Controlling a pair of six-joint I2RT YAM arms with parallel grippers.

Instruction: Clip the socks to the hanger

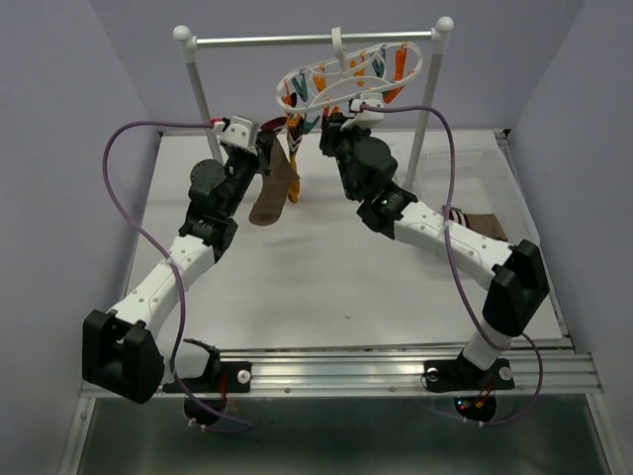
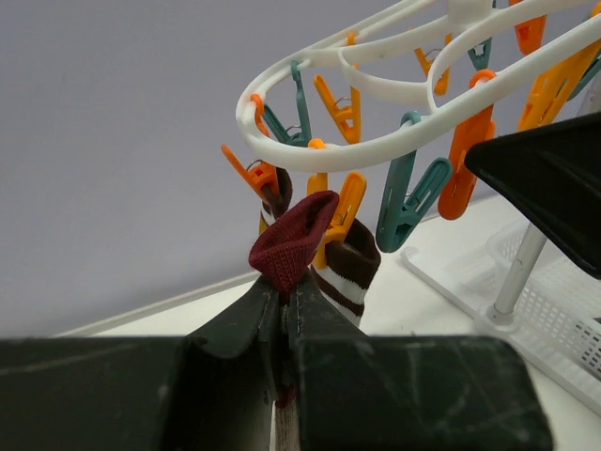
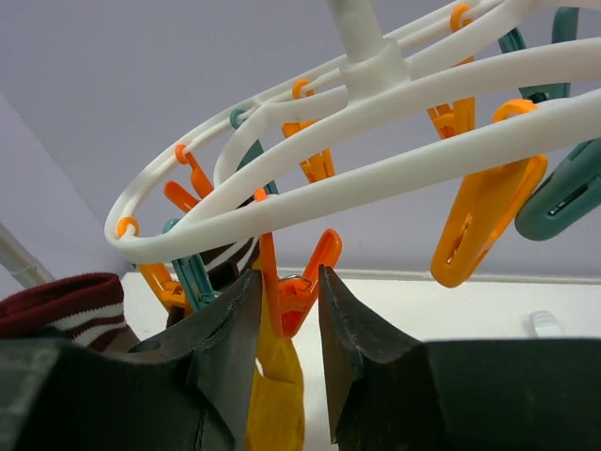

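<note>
The white oval hanger [image 1: 348, 69] with coloured clips hangs from the rack. My left gripper is shut on a brown sock with a maroon tip [image 2: 291, 235], beside the hanger's left end. My right gripper is part open under the hanger, its fingertips near an orange clip [image 3: 296, 301]. In the right wrist view a yellow sock [image 3: 277, 395] and a striped sock [image 3: 225, 258] hang among the clips, partly hidden.
A white basket [image 1: 485, 173] with another striped sock [image 1: 480, 223] stands on the right of the table. The rack's posts [image 1: 422, 129] stand either side; the table's front is clear.
</note>
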